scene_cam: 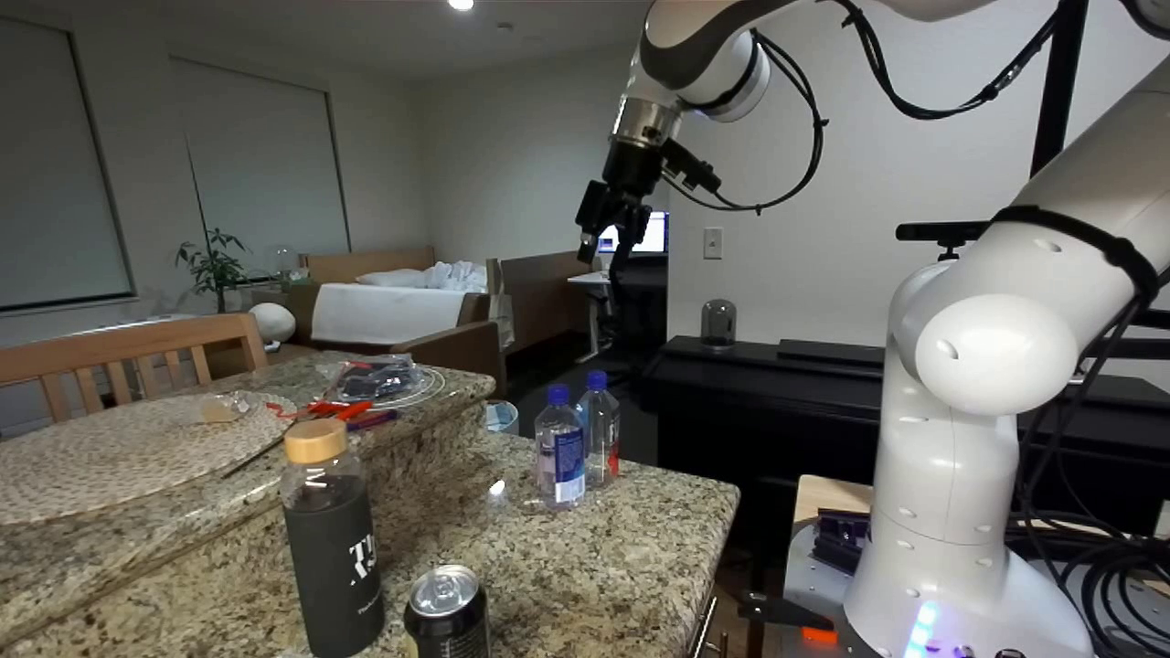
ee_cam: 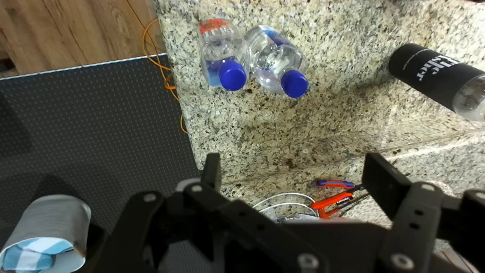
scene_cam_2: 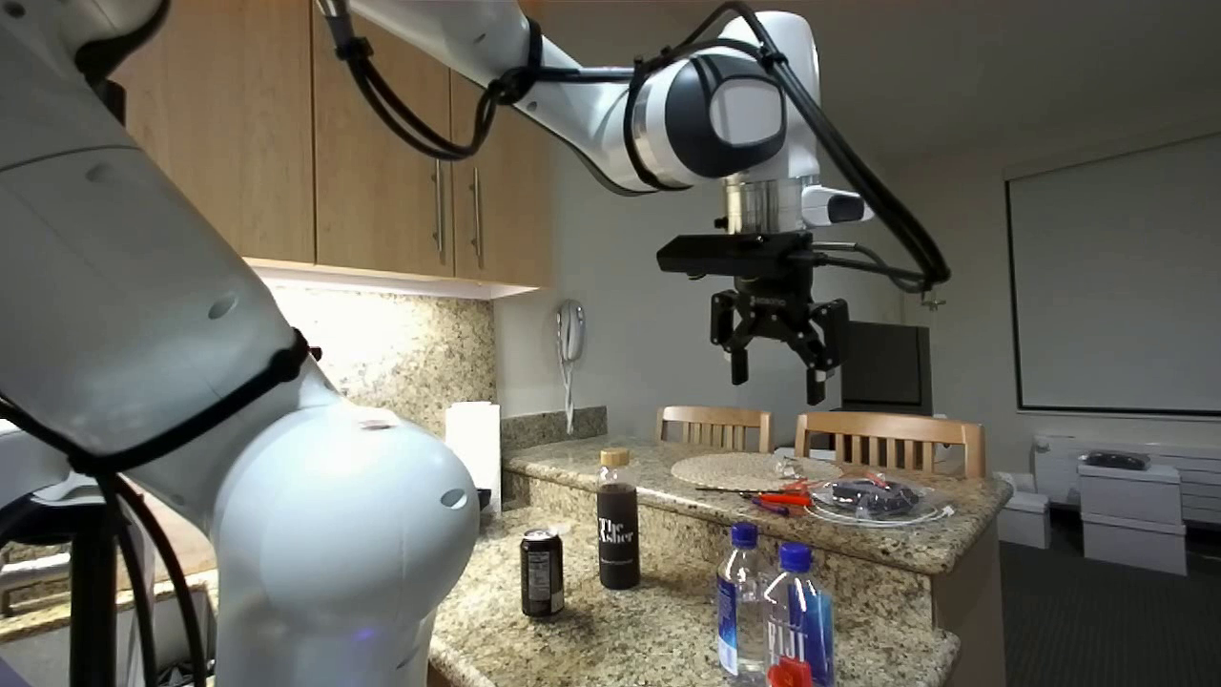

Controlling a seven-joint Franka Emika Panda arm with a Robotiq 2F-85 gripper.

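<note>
My gripper (scene_cam_2: 778, 383) hangs high above the counter with its fingers spread and nothing between them; the wrist view shows the same open gripper. Two clear water bottles with blue caps stand close together on the lower granite counter: one bottle (scene_cam: 560, 450) and, beside it, the other bottle (scene_cam: 600, 433). A dark bottle with a wooden cap (scene_cam: 335, 548) stands upright near the raised ledge. A black can (scene_cam: 447, 614) is next to it. In exterior view 2 the gripper is well above the two water bottles, touching nothing.
On the raised ledge lie a round woven mat (scene_cam_2: 744, 470), red-handled tools (ee_cam: 334, 200) and a bagged item with white cable (scene_cam_2: 876, 500). A bin (ee_cam: 50, 232) stands on the floor past the counter's end. Bare granite (scene_cam: 548, 581) lies between the can and the water bottles.
</note>
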